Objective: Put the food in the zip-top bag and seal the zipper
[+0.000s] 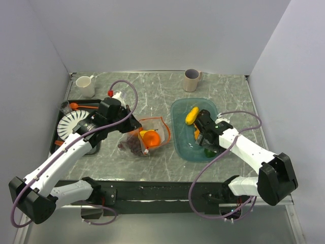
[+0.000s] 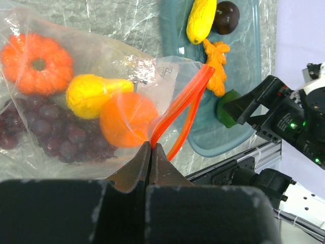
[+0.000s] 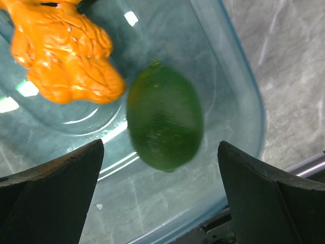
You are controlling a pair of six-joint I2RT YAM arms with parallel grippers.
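The zip top bag (image 1: pixel 147 140) holds an orange (image 2: pixel 127 119), a small pumpkin (image 2: pixel 38 66), a yellow squash (image 2: pixel 91 96) and grapes (image 2: pixel 66 137). My left gripper is shut at the orange zipper edge, holding it at its fingertips. My right gripper stands open low over the teal bin (image 1: pixel 180 127), its fingers either side of a green lime-like fruit (image 3: pixel 165 114). The bin also holds an orange knobbly piece (image 3: pixel 71 61), a yellow squash (image 1: pixel 192 115) and a dark round fruit (image 2: pixel 226 18).
A black tray (image 1: pixel 58 142) with a plate and utensils sits at the left. A white mug (image 1: pixel 85 87) and a beige mug (image 1: pixel 191 81) stand at the back. The counter between them is clear.
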